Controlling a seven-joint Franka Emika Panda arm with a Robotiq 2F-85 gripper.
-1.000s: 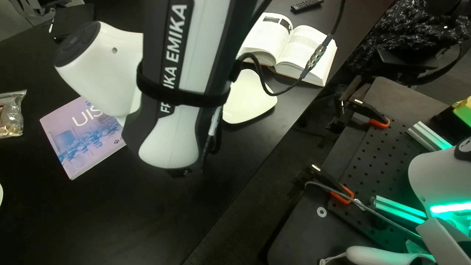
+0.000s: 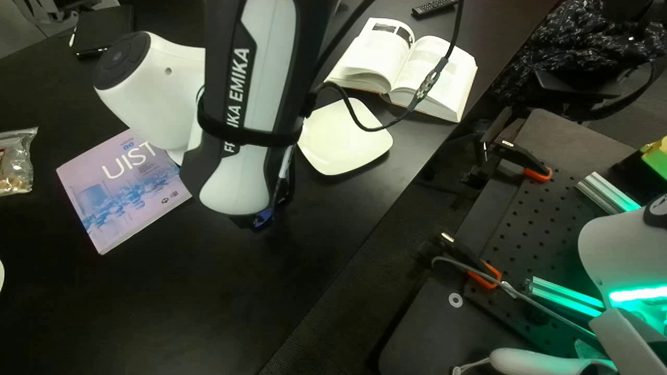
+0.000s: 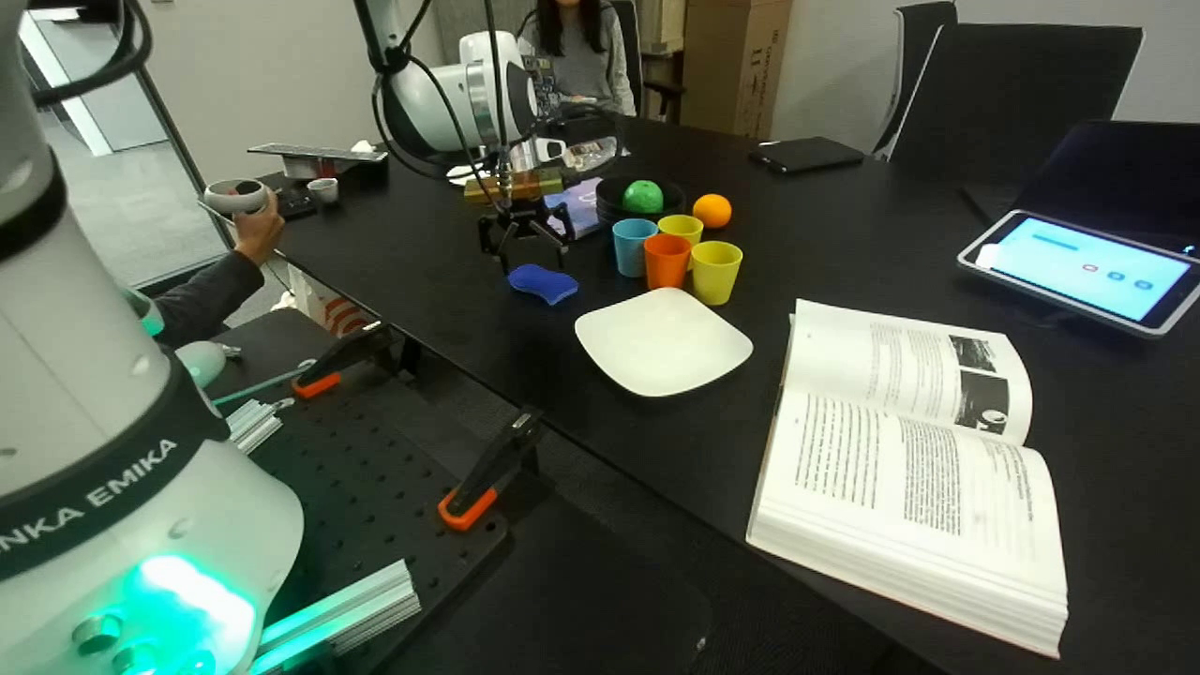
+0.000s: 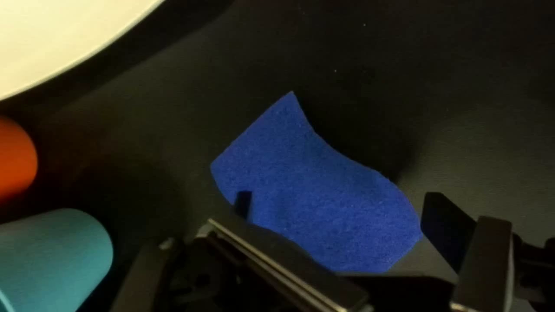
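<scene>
A blue sponge with a wavy outline lies flat on the black table, filling the middle of the wrist view. In the second exterior view, my gripper points down just above that sponge. It is open: in the wrist view one dark finger shows at the sponge's right end, the other at its lower left, and neither visibly grips it. The first exterior view hides the gripper behind the arm, with only a sliver of blue showing beneath.
A white square plate sits close by, beside orange, blue and yellow cups. Behind them stands a black bowl with a green fruit; an orange fruit is alongside. An open book lies nearer.
In the first exterior view the arm looks smaller and lower towards the table, its tip slightly farther up the picture. More of the plate and a bit of blue under the arm now show.
</scene>
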